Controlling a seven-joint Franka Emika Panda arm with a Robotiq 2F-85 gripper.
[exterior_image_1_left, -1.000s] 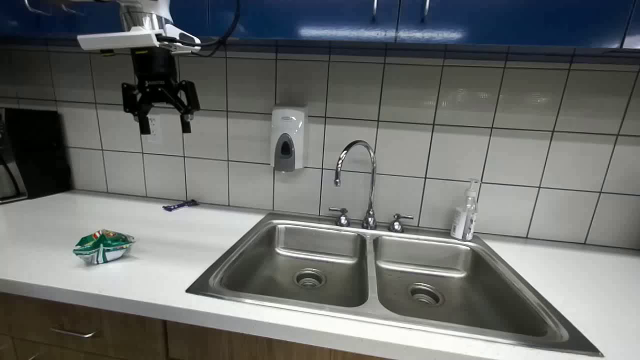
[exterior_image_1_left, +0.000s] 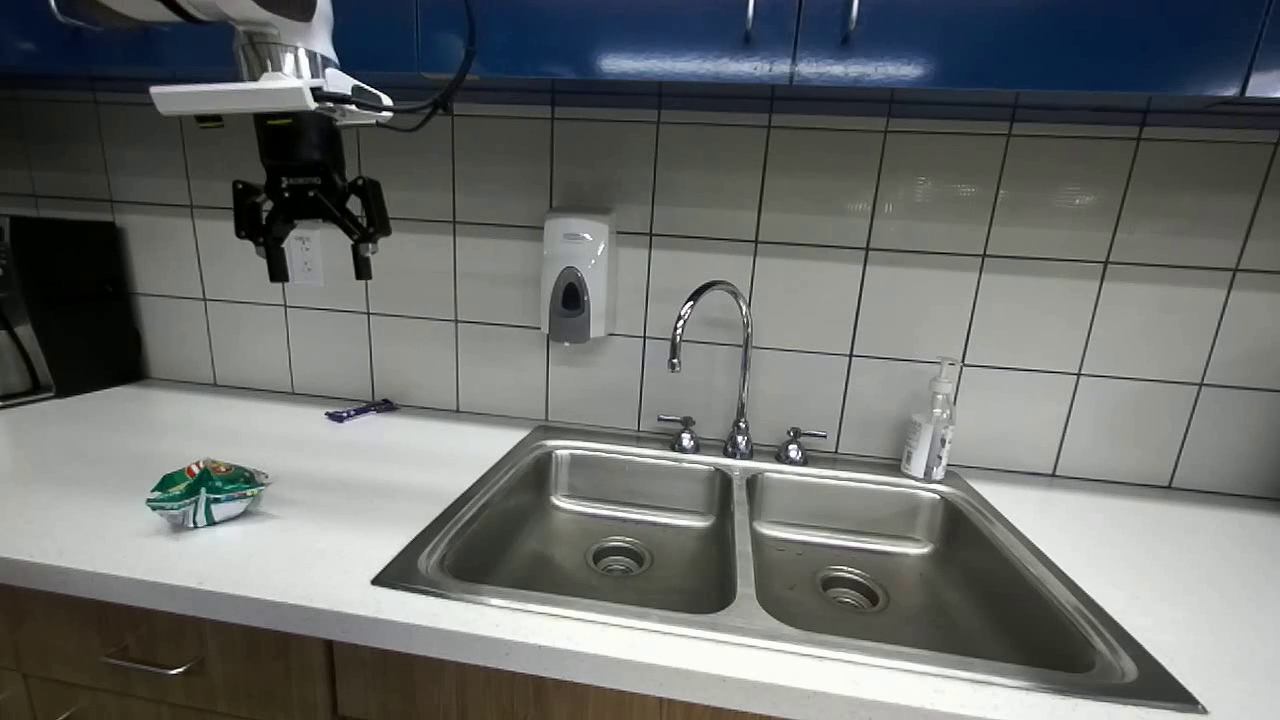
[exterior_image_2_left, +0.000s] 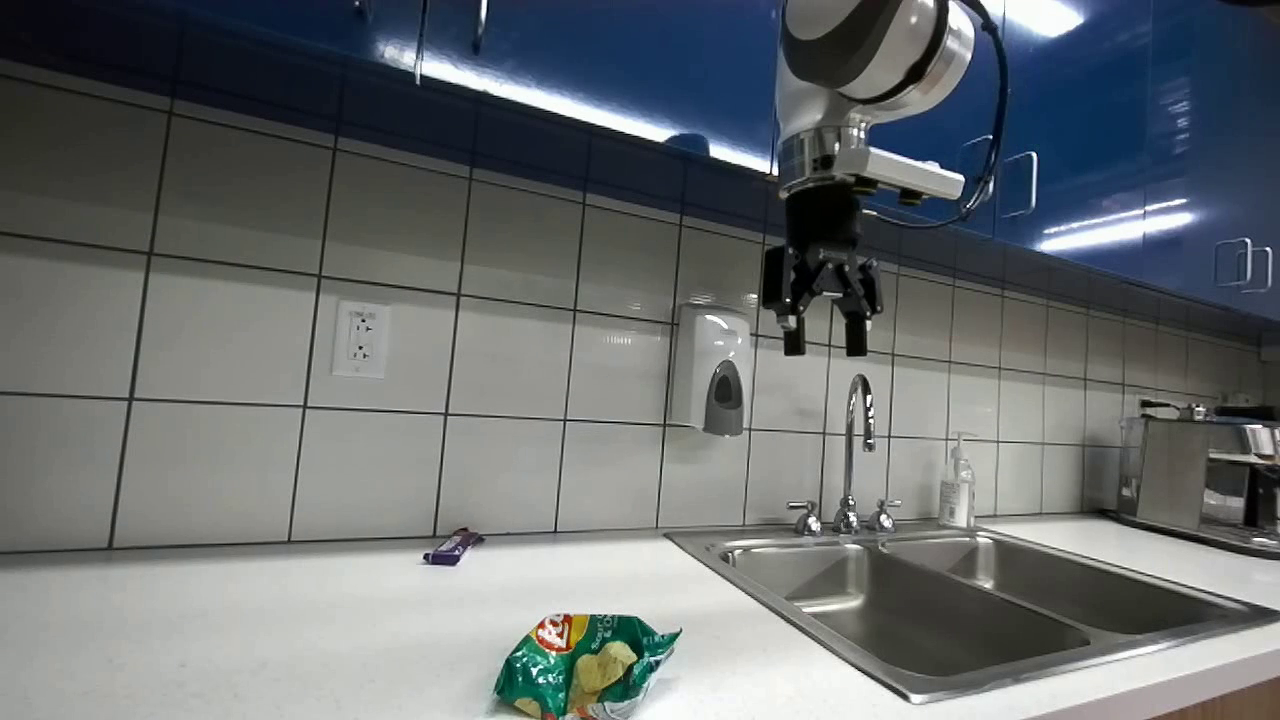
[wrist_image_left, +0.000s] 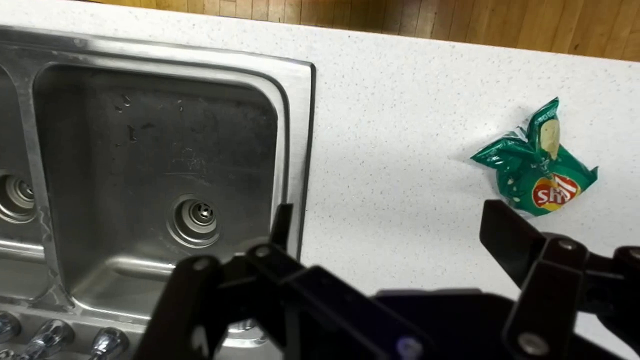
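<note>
High above the counter my gripper (exterior_image_1_left: 323, 276) stands open, with only air between its fingers. Below it in exterior view 1, and somewhat to the left, a crumpled green chip bag (exterior_image_1_left: 209, 493) lies on the white countertop. The wrist view shows the bag (wrist_image_left: 543, 165) on the right, beyond the tip of the right-hand finger (wrist_image_left: 507, 231) and well apart from it. A small purple wrapped bar (exterior_image_2_left: 453, 547) rests on the counter close to the tiled wall. In exterior view 2 the gripper (exterior_image_2_left: 825, 348) appears in front of the tiles, above the faucet.
The steel double sink (exterior_image_1_left: 741, 618) is set into the counter, with a tall curved faucet (exterior_image_1_left: 746, 360) behind it. A pump bottle (exterior_image_1_left: 931, 426) stands at its back right. A soap dispenser (exterior_image_1_left: 578, 276) hangs on the wall. Bare counter surrounds the bag.
In exterior view 1 my gripper has shifted slightly left and a little lower, its fingers still apart. The bag, the bar and the sink area look unchanged.
</note>
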